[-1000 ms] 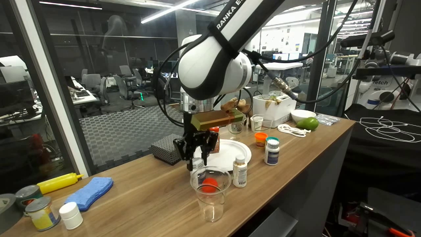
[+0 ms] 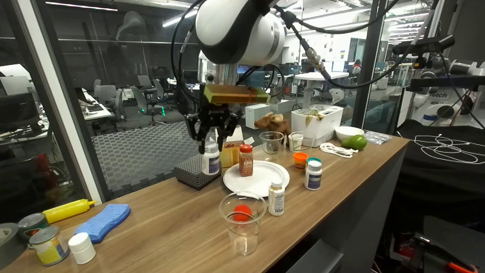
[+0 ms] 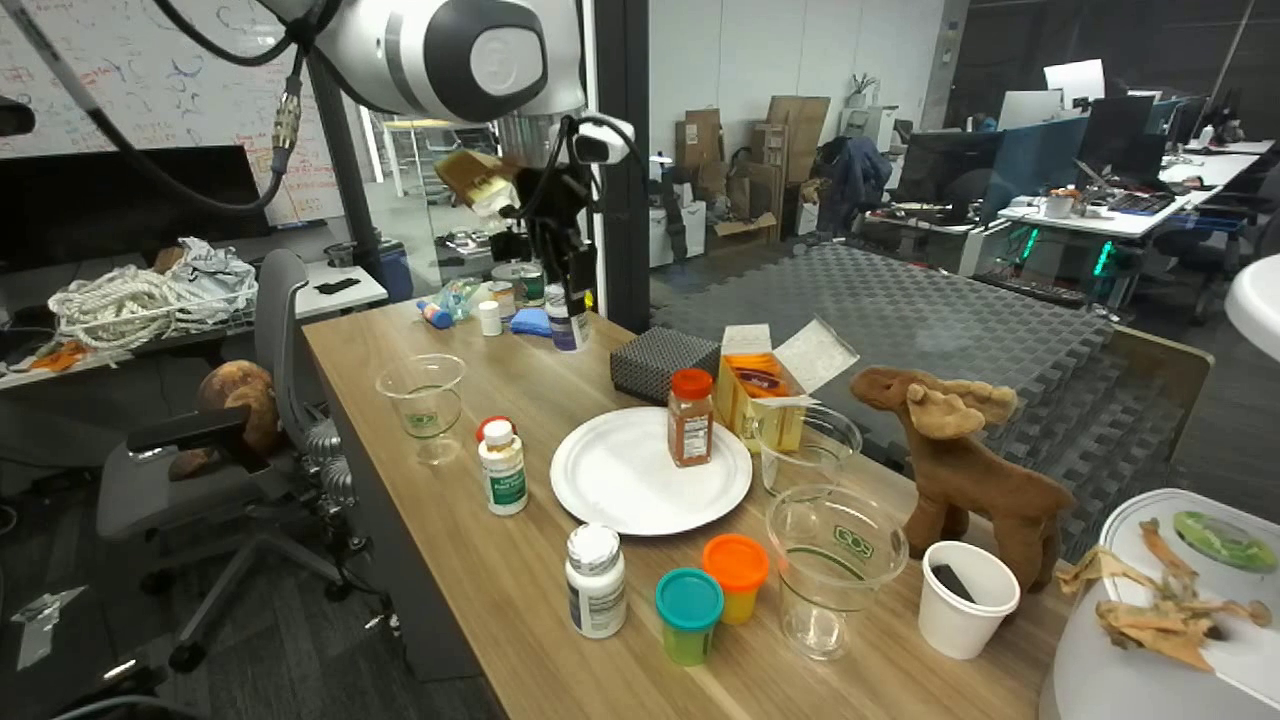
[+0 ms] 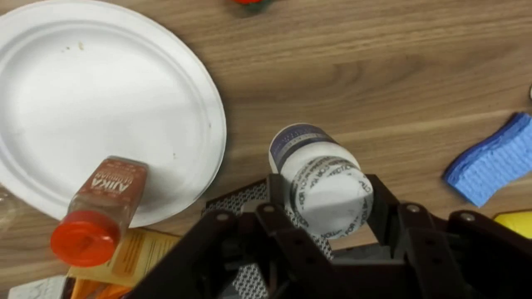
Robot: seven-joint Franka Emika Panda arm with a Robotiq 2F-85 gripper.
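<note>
A white pill bottle with a blue-purple label [image 2: 210, 159] hangs upright in my gripper [image 2: 210, 148], which is shut on it just under the lid. Seen from the wrist, the bottle's white lid [image 4: 333, 198] sits between the two dark fingers, with wooden table beneath. In exterior view 1 the bottle overlaps the black mesh box [image 2: 193, 175]; the second exterior view shows it above the table, left of that box [image 3: 666, 364]. Beside it lies the white plate [image 4: 99, 84], bearing a red-capped spice bottle [image 4: 107, 202].
On the near side stand a clear cup [image 2: 243, 232] and a white supplement bottle [image 2: 276, 199]. Another pill bottle [image 3: 596, 584], Play-Doh tubs [image 3: 690, 606] and clear cups [image 3: 828, 564] stand past the plate. Bare table lies between the mesh box and the blue sponge [image 2: 104, 221].
My gripper has risen with the pill bottle and moved back toward the mesh box, away from the clear cup. The objects on the table look unmoved.
</note>
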